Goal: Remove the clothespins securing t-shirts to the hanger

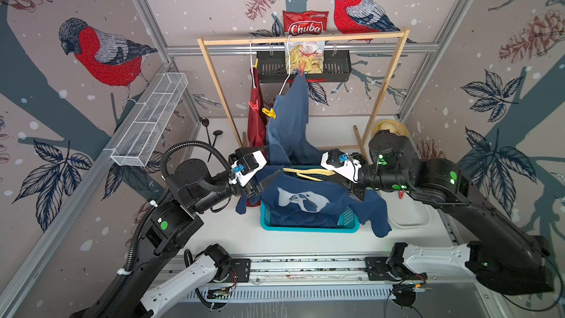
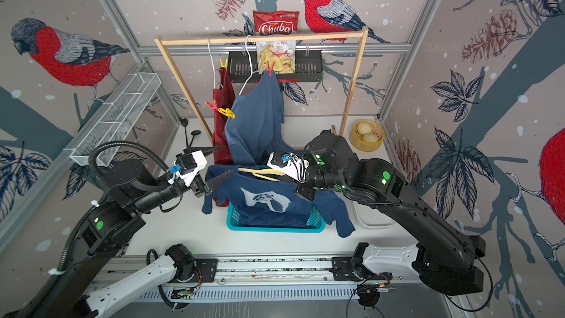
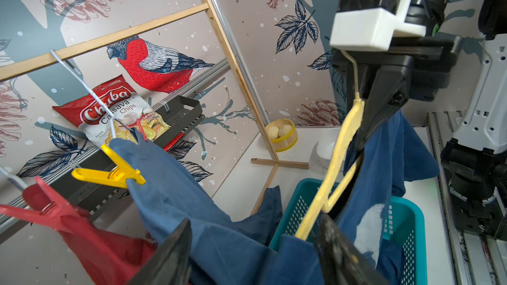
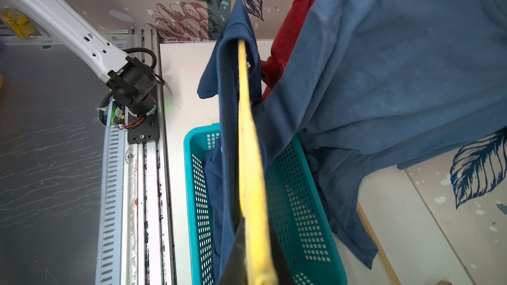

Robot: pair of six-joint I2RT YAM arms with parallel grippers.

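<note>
T-shirts hang from white hangers, a red one (image 1: 254,129) and a blue one (image 1: 285,123). Yellow (image 3: 108,176) and red (image 3: 46,211) clothespins grip them; another red pin (image 2: 270,69) is at the blue shoulder. My right gripper (image 2: 276,173) is shut on a yellow hanger, with a dark navy t-shirt (image 1: 306,200) with a white print on it, draped over the teal basket (image 1: 309,228). My left gripper (image 2: 214,165) is open beside the navy shirt, with nothing between its fingers.
A wooden rack (image 1: 359,35) carries the hangers. Behind it are a black shelf with a chips bag (image 1: 305,23). A wire shelf (image 1: 147,120) is at left, a yellow steamer basket (image 2: 366,135) and white tray (image 2: 376,218) at right.
</note>
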